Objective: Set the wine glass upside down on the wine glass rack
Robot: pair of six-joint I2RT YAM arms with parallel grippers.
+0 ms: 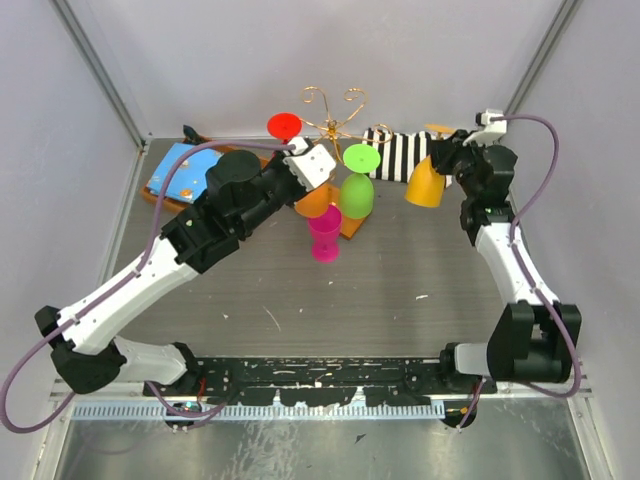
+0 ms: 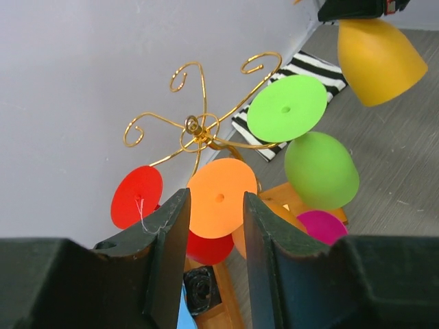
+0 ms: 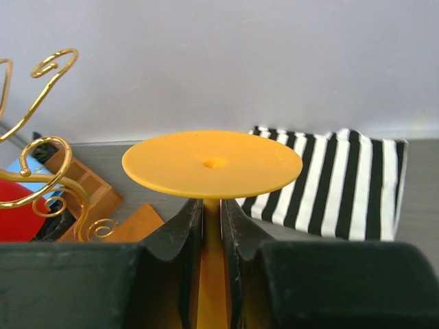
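My right gripper [image 1: 441, 147] is shut on the stem of a yellow-orange wine glass [image 1: 426, 186], just below its foot. The glass hangs foot up, bowl down, right of the gold wire rack [image 1: 335, 129]. Its round foot [image 3: 212, 164] fills the middle of the right wrist view. Red [image 2: 137, 197], orange [image 2: 221, 198] and green [image 2: 288, 107] glasses hang foot up on the rack. My left gripper is open by the orange glass, whose foot appears beyond and between its fingers; contact cannot be made out.
A magenta glass [image 1: 325, 232] sits in front of the rack. Behind the right gripper lies a black-and-white striped cloth [image 3: 329, 185]. A wooden tray [image 1: 150, 194] with a blue packet [image 1: 185, 178] is at the back left. The table's front middle [image 1: 340, 310] is clear.
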